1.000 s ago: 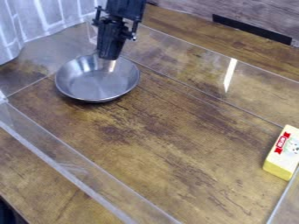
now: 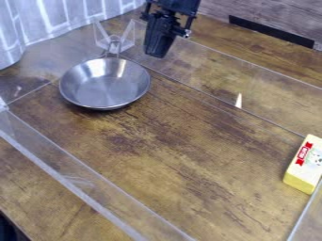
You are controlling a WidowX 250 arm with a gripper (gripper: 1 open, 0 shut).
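Note:
My black gripper (image 2: 161, 38) is at the top centre, above and to the right of a steel bowl (image 2: 104, 85) on the wooden table (image 2: 176, 160). It looks shut, with nothing seen between its fingers, though its tips are small and dark. A yellow box (image 2: 303, 164) with a red-and-white label lies at the right edge.
A clear wire-like or plastic object (image 2: 113, 38) stands behind the bowl. A pale curtain (image 2: 38, 19) is at the back left. A small white triangular mark is right of centre. The middle of the table is clear.
My gripper has moved right and a little up, away from over the bowl. The bowl and yellow box have stayed in place.

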